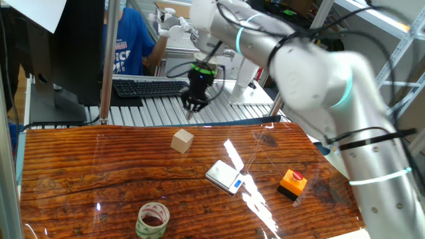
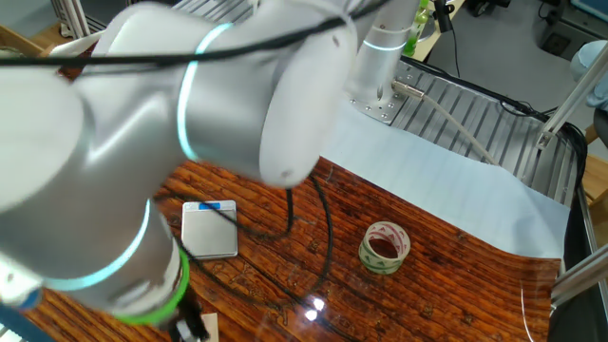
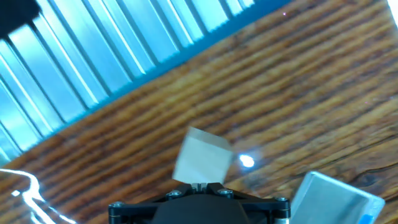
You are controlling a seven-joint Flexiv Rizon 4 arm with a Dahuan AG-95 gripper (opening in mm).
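A pale wooden cube [image 1: 182,141] rests near the back edge of the brown wooden table. Above and behind it in exterior view 1 hangs my gripper [image 1: 190,115], pointing down, its fingertips together and clear of the cube. From the wrist view, the cube [image 3: 203,160] lies just beyond the shut fingertips, and nothing shows between them. Exterior view 2 has a small pale part of the cube [image 2: 211,326] at the bottom, beside the dark gripper, whose tips are hard to make out there.
A small silver scale [image 1: 224,175] lies mid-table, with an orange emergency-stop box [image 1: 291,184] to its right. A tape roll [image 1: 153,221] stands near the front. Behind the table's back edge are a ribbed metal surface [image 1: 154,114] and a keyboard [image 1: 149,87]. The table's left side is bare.
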